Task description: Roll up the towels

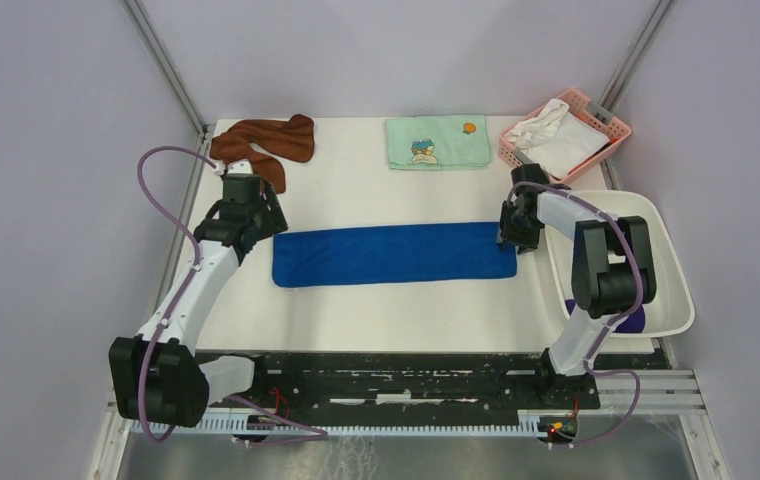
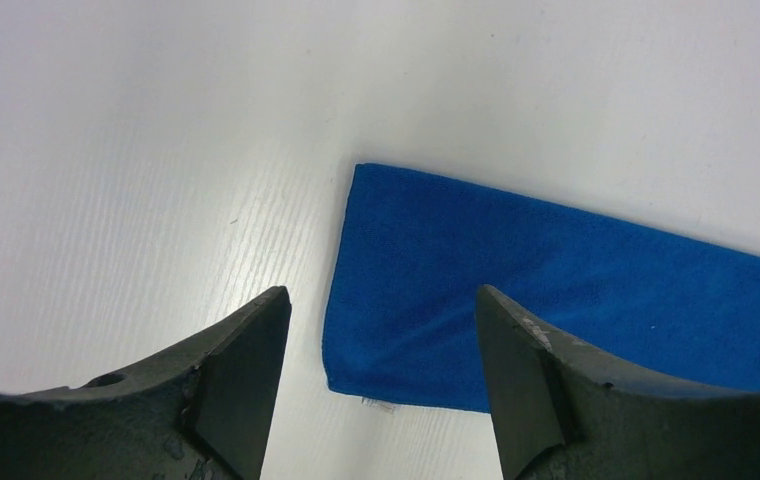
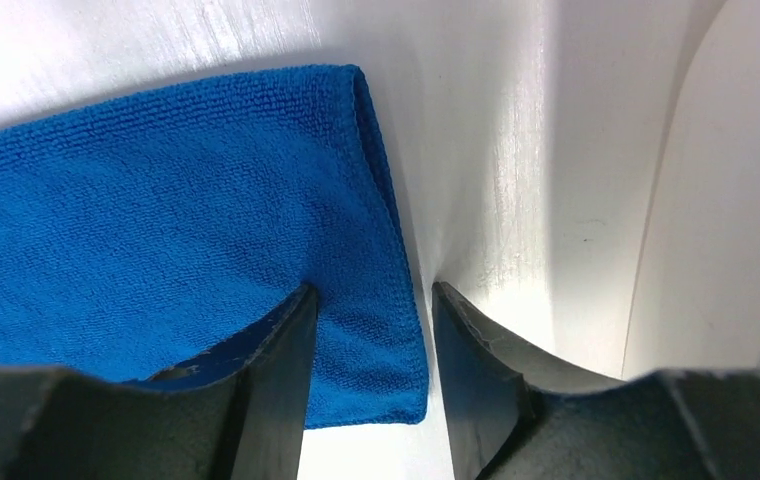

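Note:
A blue towel [image 1: 396, 254] lies folded into a long flat strip across the middle of the white table. My left gripper is open above the towel's left end, which shows whole in the left wrist view with nothing held. Over the right end, my right gripper stands open. Its left finger [image 3: 286, 350] is above the blue cloth and its right finger [image 3: 456, 340] is just past the short folded edge. Whether those fingertips touch the cloth, I cannot tell.
A brown cloth [image 1: 266, 140] lies crumpled at the back left, and a folded green towel [image 1: 440, 142] at the back. A pink basket [image 1: 614, 130] with white cloths stands back right. The white bin [image 1: 668, 270] with a purple item borders the right side. The table's front is clear.

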